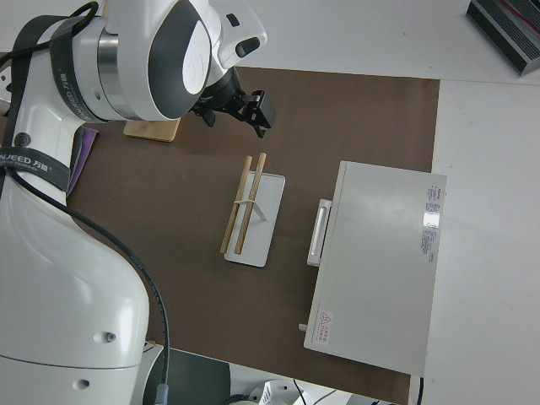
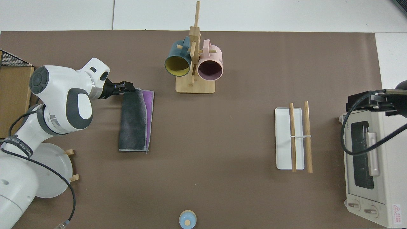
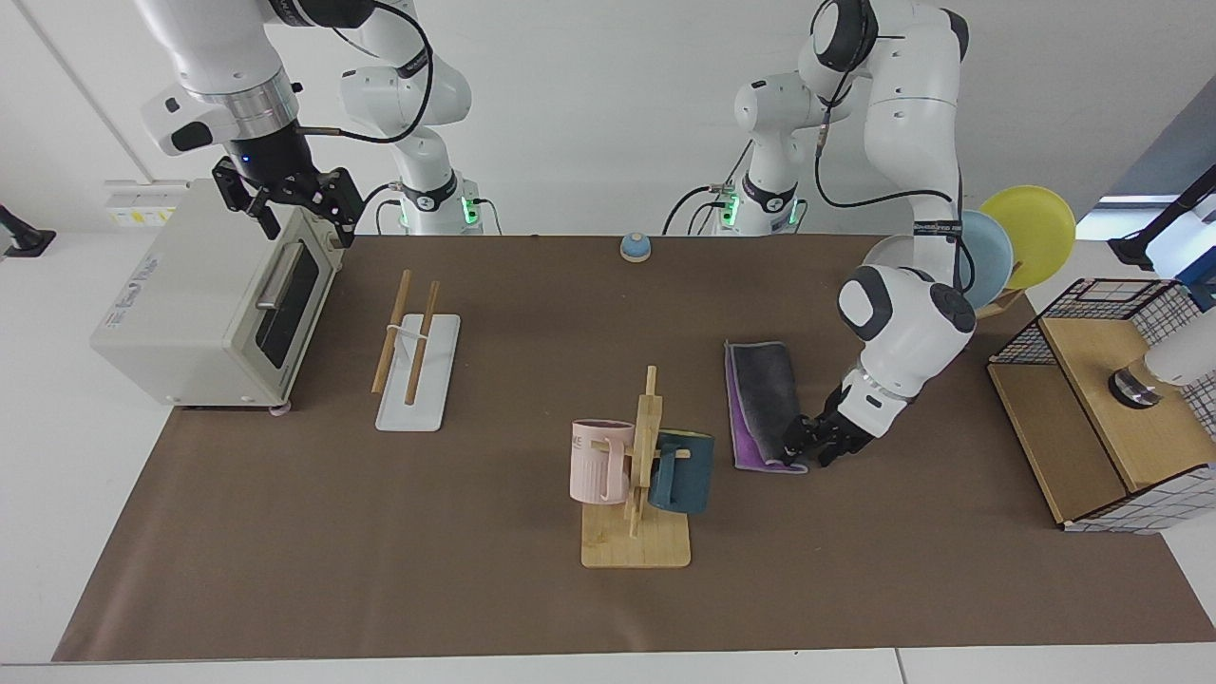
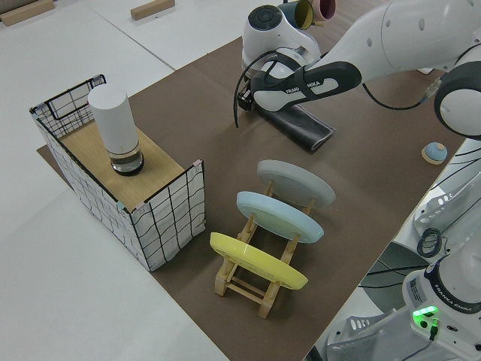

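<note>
My left gripper [image 2: 127, 87] is over the far end of a folded grey and purple cloth [image 2: 131, 122]; in the left view it [image 3: 811, 445] reaches down at that cloth [image 3: 766, 399]. Whether its fingers are open or shut is unclear. My right gripper [image 3: 308, 211] hangs high above the white toaster oven [image 3: 182, 308], by its door; in the front view it [image 1: 257, 114] points down, fingers open. A wooden mug tree [image 2: 194, 87] holds a teal mug [image 2: 177, 57] and a pink mug [image 2: 210, 63].
A white board with two wooden sticks [image 2: 283, 141] lies right of centre. Plates in a rack [image 4: 255, 263] and a wire basket [image 4: 154, 226] are at the left side. A small blue round object [image 2: 187, 219] lies near the front. The middle is clear.
</note>
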